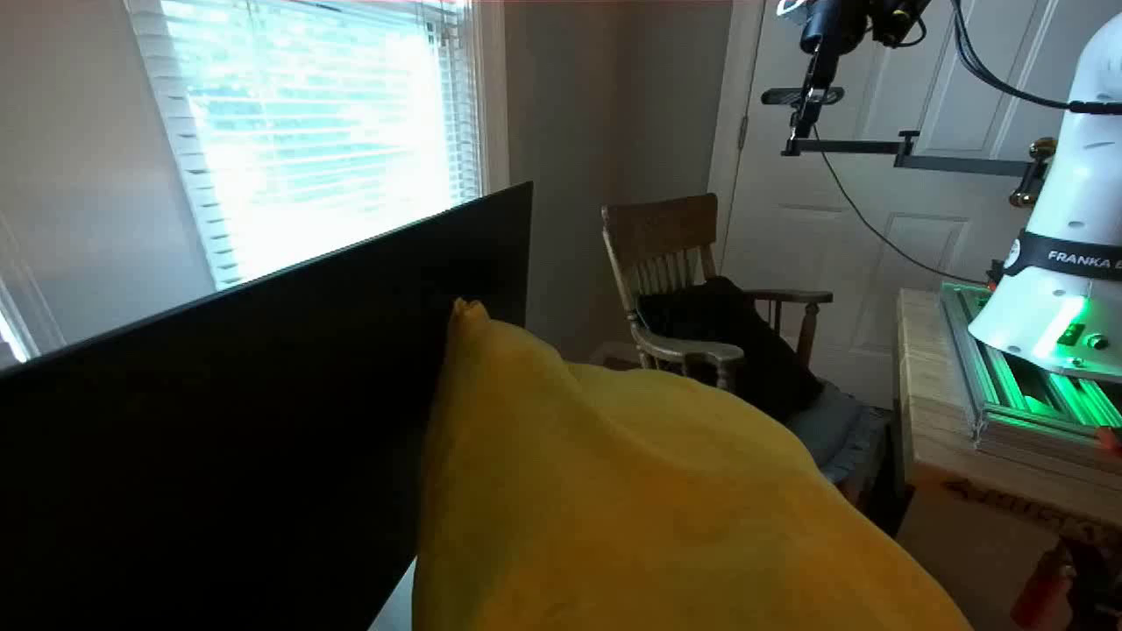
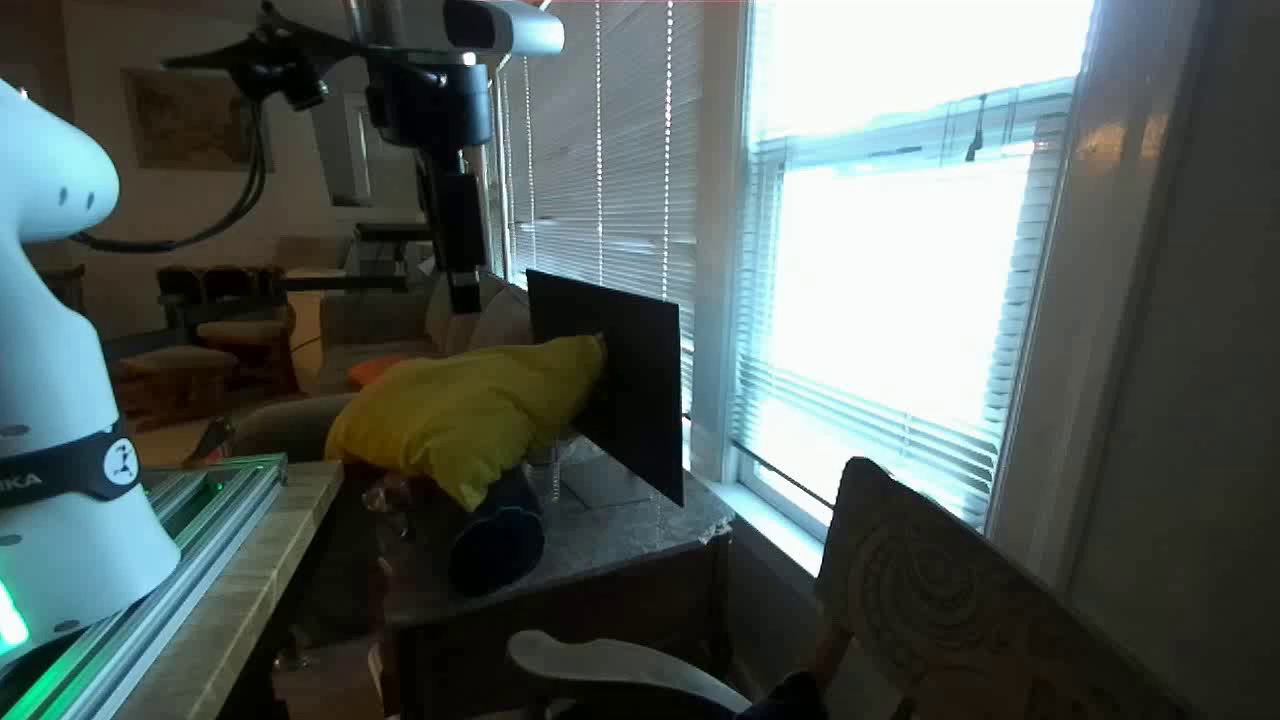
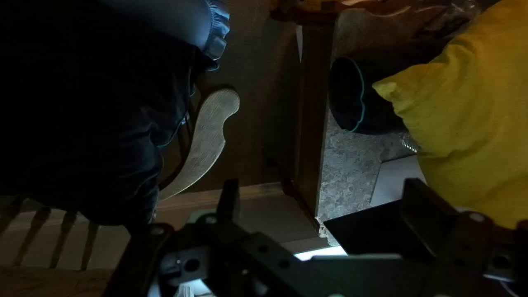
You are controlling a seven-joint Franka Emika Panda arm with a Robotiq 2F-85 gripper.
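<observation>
My gripper stands open in the wrist view, its dark fingers point(image 3: 229, 200) wide apart with nothing between them. It points down and is in the air above the gap between the chair and the stone-topped table in that view. In exterior view 2 the gripper point(image 2: 464, 294) hangs above the yellow pillow point(image 2: 468, 402), apart from it. The yellow pillow point(image 1: 631, 505) fills the front of exterior view 1. On the table edge, partly under the pillow, lies a dark cylinder point(image 3: 349, 94) with a teal seam.
A black panel point(image 2: 618, 372) stands upright behind the pillow, near the window. The wooden chair point(image 1: 660, 237) holds a black cushion point(image 1: 736, 342). My arm's base point(image 1: 1052, 326) is mounted on a wooden bench point(image 1: 936, 389). A cable point(image 1: 873, 231) hangs from the arm.
</observation>
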